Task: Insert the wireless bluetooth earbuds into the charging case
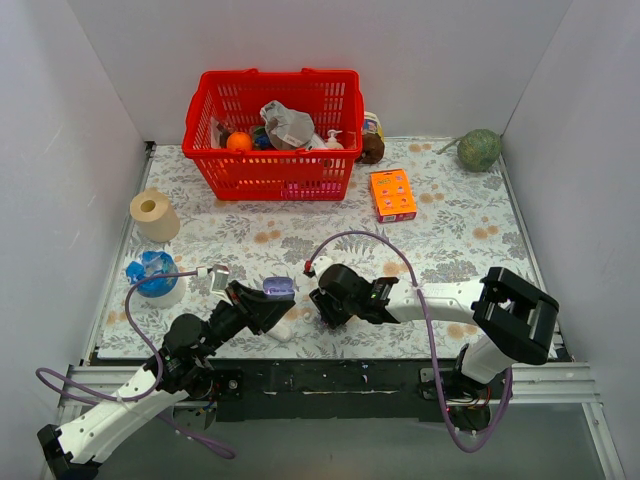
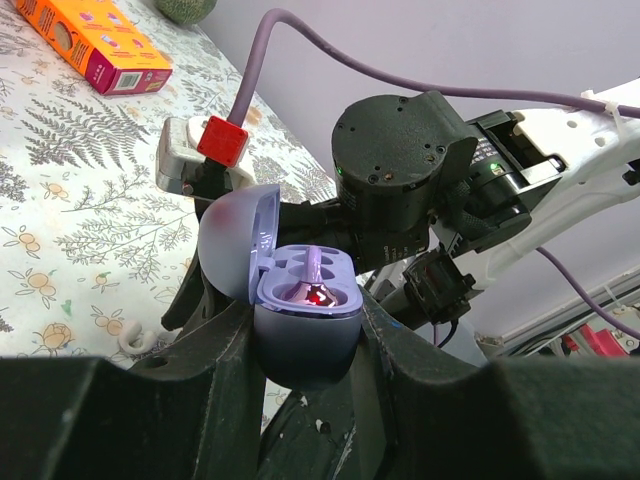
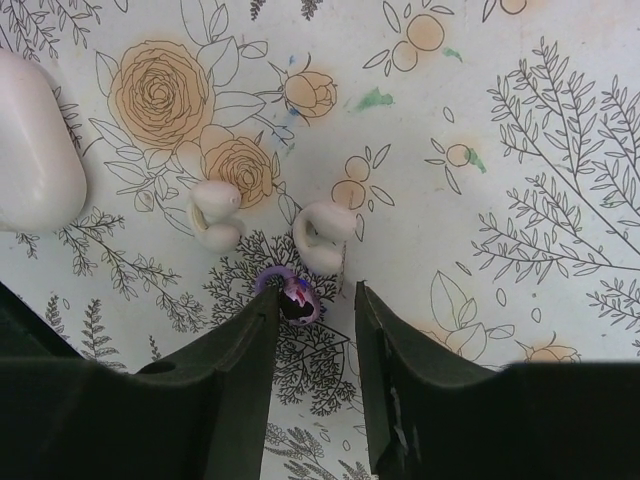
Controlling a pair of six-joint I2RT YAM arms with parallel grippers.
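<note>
My left gripper is shut on an opened purple charging case, its lid tipped up and a shiny purple earbud seated in one side of it. Over the table, my right gripper is part open with nothing held. Below and between its fingers a loose purple earbud is falling, just dropped, above the patterned cloth. Two white C-shaped earbuds lie just beyond it. In the top view the right gripper hides these earbuds.
A white case lies at the left in the right wrist view. At the back stand a red basket and an orange box; a paper roll is at the left. The cloth's right side is mostly clear.
</note>
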